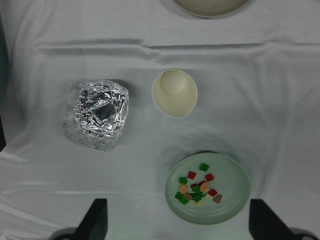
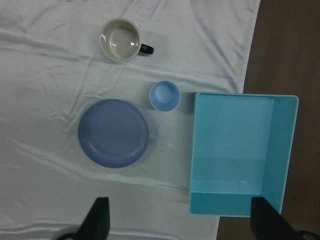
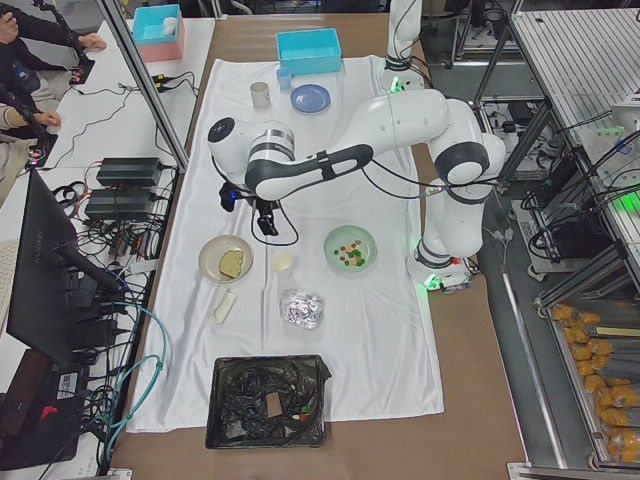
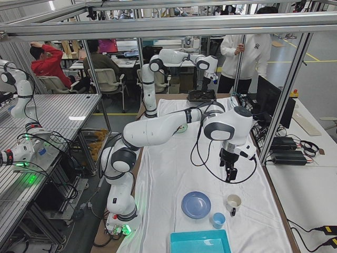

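Note:
In the left wrist view, a cream cup [image 1: 174, 97] stands between a foil-covered block [image 1: 96, 115] and a green plate [image 1: 230, 185] with small coloured pieces; my open left gripper is above them, nothing between its fingers. In the right wrist view, a mug [image 2: 117, 40], a small blue cup [image 2: 164, 96], a blue plate [image 2: 112, 132] and an empty turquoise bin [image 2: 232, 150] lie below my open right gripper, also empty.
A beige plate [image 3: 210, 258] with a yellowish item, a white packet [image 3: 225, 307] and a black-lined bin [image 3: 265, 362] are on the white cloth. Both arms reach over the table.

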